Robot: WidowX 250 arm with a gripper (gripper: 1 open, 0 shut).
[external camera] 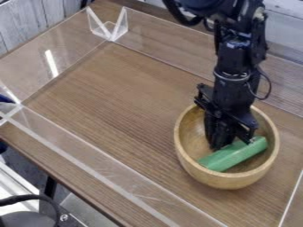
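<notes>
A wooden bowl (pixel 199 168) stands at the right front of the wooden table. A green bar-shaped object (pixel 232 154) lies in the bowl, partly hidden. The black gripper (pixel 228 133) reaches down from above into the back of the bowl, just above the green object. Its fingertips are dark and hard to make out, and whether anything is between them does not show.
A clear plastic V-shaped piece (pixel 108 27) stands at the back left. The left and middle of the table are clear. The table's left edge runs at the lower left, with black cables beyond it.
</notes>
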